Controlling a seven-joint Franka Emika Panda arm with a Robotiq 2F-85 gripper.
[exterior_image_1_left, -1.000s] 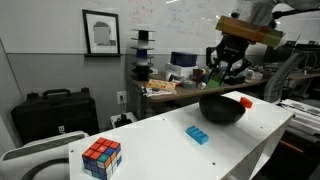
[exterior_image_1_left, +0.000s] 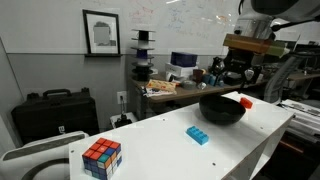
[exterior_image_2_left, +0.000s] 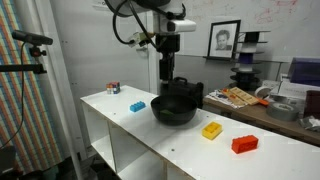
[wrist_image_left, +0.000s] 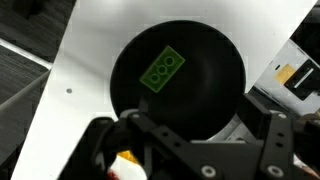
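A green block (wrist_image_left: 162, 70) with round studs lies inside the black bowl (wrist_image_left: 205, 55), toward one side of it in the wrist view. Above the bowl, my gripper (exterior_image_1_left: 240, 73) hangs with its fingers apart and nothing visible between them. Exterior view 2 also has the gripper (exterior_image_2_left: 167, 77) over the bowl (exterior_image_2_left: 176, 110). Blue (exterior_image_2_left: 137, 106), yellow (exterior_image_2_left: 211, 130) and red (exterior_image_2_left: 245, 144) blocks rest on the white table around the bowl.
A Rubik's cube (exterior_image_1_left: 102, 158) sits on the table far from the bowl. Behind the white table, a wooden bench (exterior_image_2_left: 285, 125) holds pots and boxes. A black case (exterior_image_1_left: 54, 117) stands at the back left. Bare table lies between the cube and the blue block.
The green block hung below my gripper over the bowl and now lies in it. The gripper has opened, and the arm has shifted right in exterior view 1.
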